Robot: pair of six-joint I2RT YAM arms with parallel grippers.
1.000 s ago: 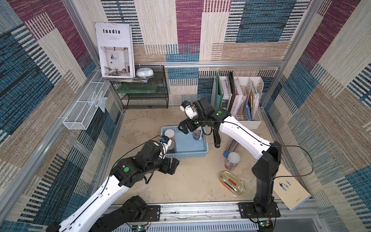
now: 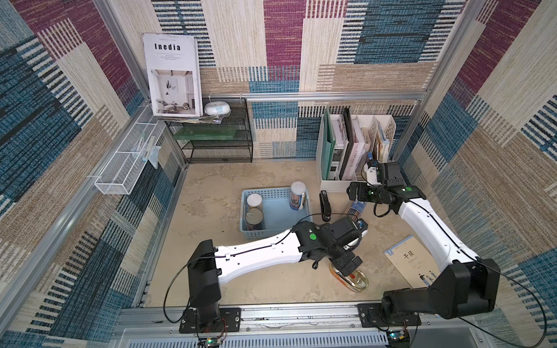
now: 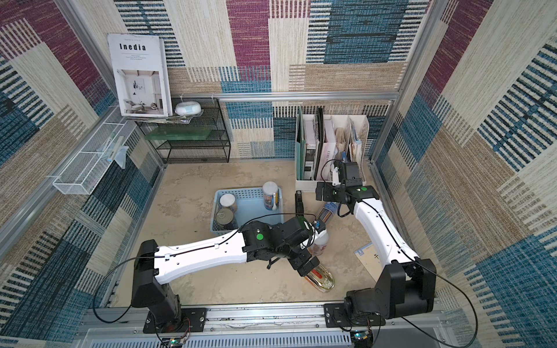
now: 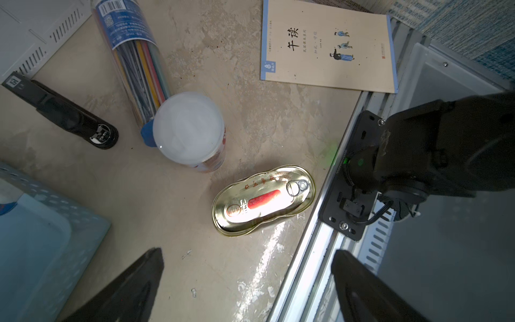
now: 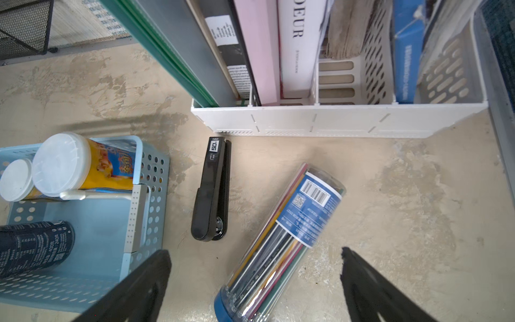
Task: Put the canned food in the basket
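A gold oval food tin [image 4: 263,200] with a red label lies on the table below my left gripper, which is open and empty. A white-lidded can [image 4: 187,128] stands beside the tin. The blue basket [image 2: 278,229] at centre holds several cans, including a white-lidded one [image 2: 297,196] and a dark one [image 5: 35,247]. My right gripper is open and empty above a tube of coloured sticks [image 5: 284,236], right of the basket.
A black stapler [image 5: 209,193] lies right of the basket. A white file holder [image 5: 375,120] with folders stands at the back right, wire shelves [image 2: 209,148] at the back left. A booklet [image 4: 327,48] lies at the front right.
My left arm has swung right from beside the basket to over the oval tin. My right arm has moved right, away from above the basket, toward the file holder's front.
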